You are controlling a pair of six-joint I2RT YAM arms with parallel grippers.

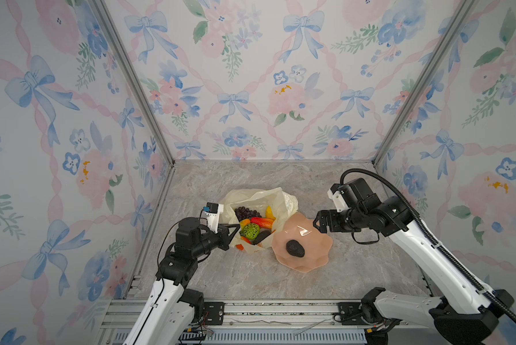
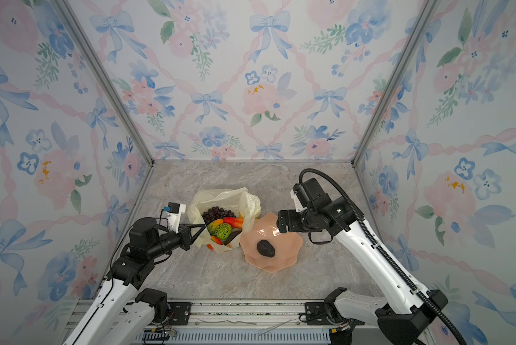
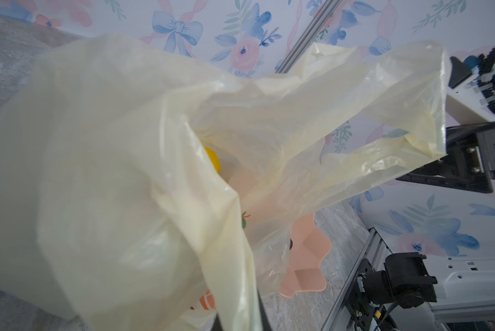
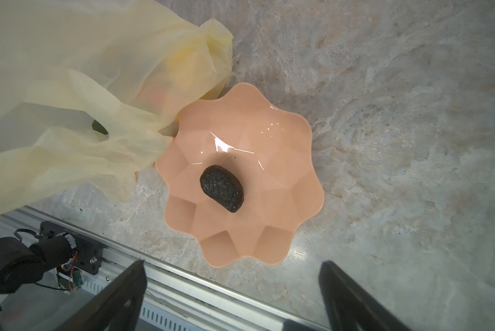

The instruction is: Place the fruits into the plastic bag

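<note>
The cream plastic bag (image 1: 287, 201) stands mouth-open left of centre. Inside lie dark grapes (image 1: 245, 213), a green bumpy fruit (image 1: 249, 231), red and yellow pieces (image 1: 262, 222) and a dark oval one (image 2: 233, 236). One dark wrinkled fruit (image 4: 222, 188) sits in the peach scalloped bowl (image 4: 280, 160), right against the bag. My left gripper (image 1: 237, 228) is shut on the bag's near-left edge, a fold of film (image 3: 233, 264) running down between its fingers. Over the bowl's right side hangs my right gripper, its fingers (image 4: 349, 303) wide apart with nothing between them.
Bare marble table (image 4: 412, 165) lies to the right of the bowl and behind the bag. A metal rail (image 1: 280, 303) runs along the front edge. The bag's loose rim (image 4: 214, 49) overhangs the bowl's left side.
</note>
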